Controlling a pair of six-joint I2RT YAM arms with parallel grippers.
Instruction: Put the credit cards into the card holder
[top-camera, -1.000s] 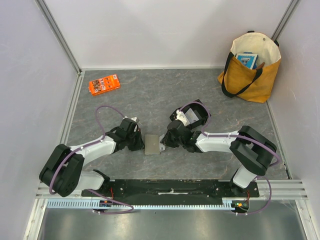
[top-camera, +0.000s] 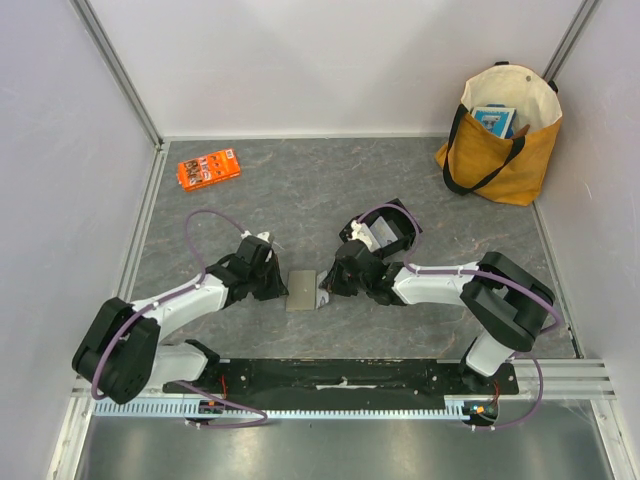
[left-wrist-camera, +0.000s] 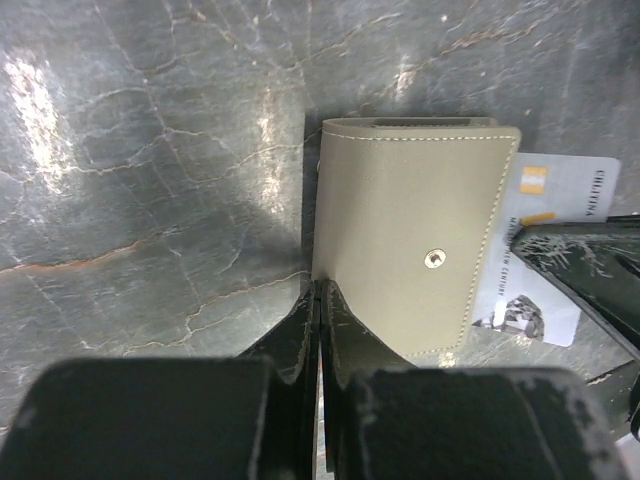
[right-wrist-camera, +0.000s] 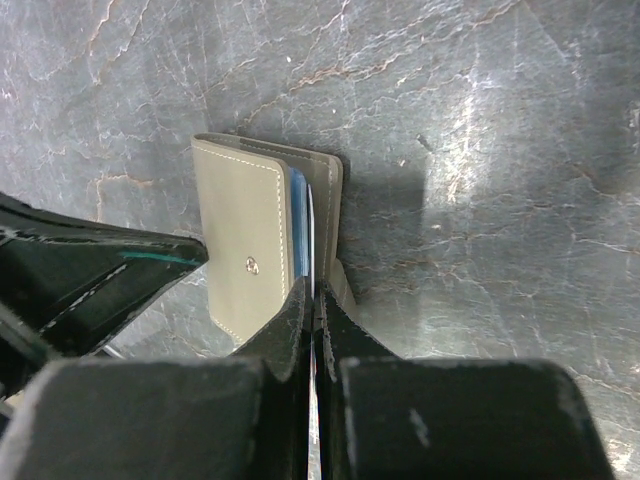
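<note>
The grey-beige card holder (top-camera: 300, 290) lies on the floor between my grippers. My left gripper is shut at the holder's left side, nothing visible between its fingers. A silver card (left-wrist-camera: 545, 190) sticks out from the holder's right side in the left wrist view, under a finger of the right gripper. In the right wrist view, my right gripper is shut on the thin edge of a card at the holder's opening, where blue card edges (right-wrist-camera: 298, 210) show.
A black tray (top-camera: 400, 225) with cards sits behind the right arm. An orange pack (top-camera: 208, 168) lies at the back left, a yellow tote bag (top-camera: 500, 160) at the back right. The back middle is clear.
My left arm has shifted slightly beside the holder, out to the left and back. The silver card at the holder's right shows a little more in the top view.
</note>
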